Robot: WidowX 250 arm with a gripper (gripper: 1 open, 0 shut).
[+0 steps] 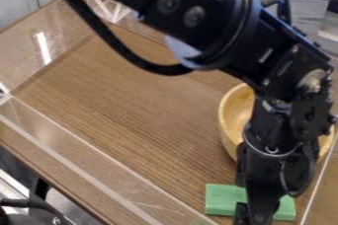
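Observation:
My black gripper (260,204) is low at the lower right of the camera view, over a green block (223,199) that lies on the wooden surface. The gripper stands open, its fingers down at the block; whether they touch it is hard to tell. Behind the gripper sits a yellow bowl (238,111), largely hidden by the arm.
The wooden tray floor (119,101) is clear to the left and centre. A clear plastic wall runs along the left and front-left edge, with dark items beyond it at the lower left.

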